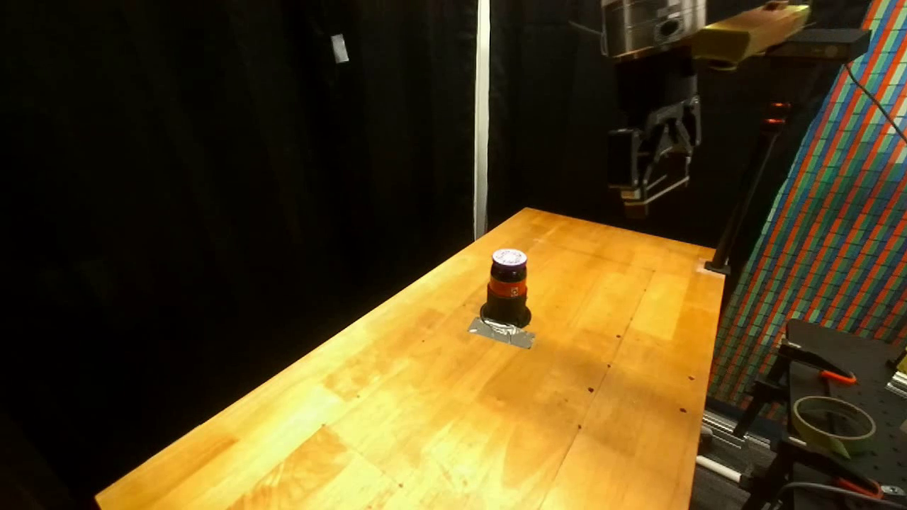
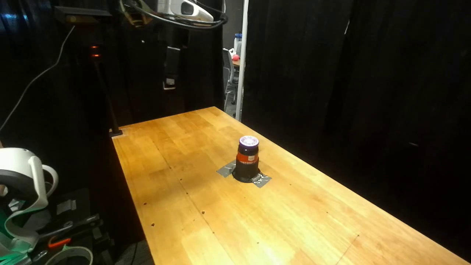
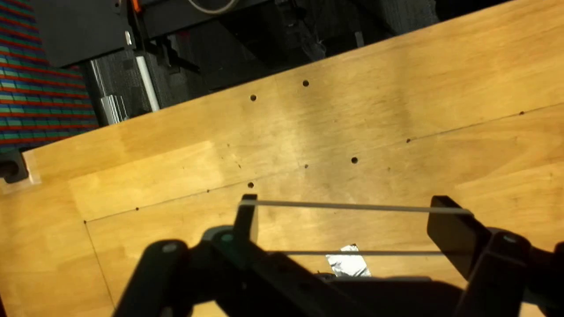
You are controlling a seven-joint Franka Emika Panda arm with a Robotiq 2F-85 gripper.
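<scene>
A dark jar (image 1: 508, 285) with a purple-edged white lid and an orange-red label stands upright in a black round holder (image 2: 241, 178) on the wooden table. Silver tape (image 1: 502, 332) lies at the holder's base. High above the table's far part in exterior view 1 hangs my gripper (image 1: 652, 183), clear of the jar. In the wrist view its fingers (image 3: 458, 228) are wide apart, bands stretched across and bare tabletop seen between them. The jar is mostly hidden there behind the gripper's body; a piece of tape (image 3: 349, 261) shows.
Bare wood surrounds the jar on the table (image 2: 190, 145). A dark post (image 1: 748, 187) rises from the far right corner in exterior view 1. Beside the table a black side bench (image 1: 816, 374) carries a tape roll (image 1: 833, 422). Black curtains hang along the opposite side.
</scene>
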